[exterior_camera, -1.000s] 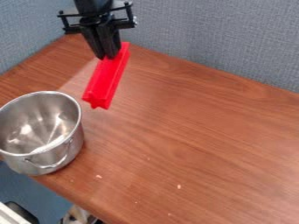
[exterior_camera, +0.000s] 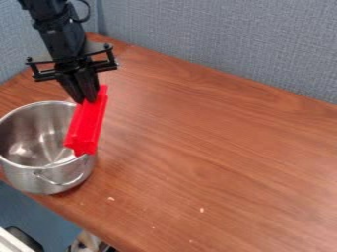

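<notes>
A black gripper points down at the left of the camera view, shut on a long red block that hangs at a slant. The block's lower end is over the right side of a steel bowl, partly covering its rim. The bowl stands at the left front edge of the wooden table. Whether the block touches the bowl, I cannot tell.
The middle and right of the table are clear apart from small specks. Grey-blue padded walls line the back and left. Past the front left edge lies a lower blue area with some white and black items.
The gripper has moved down and to the left with the red block, from above the open table to the bowl's right side. The bowl stands where it was.
</notes>
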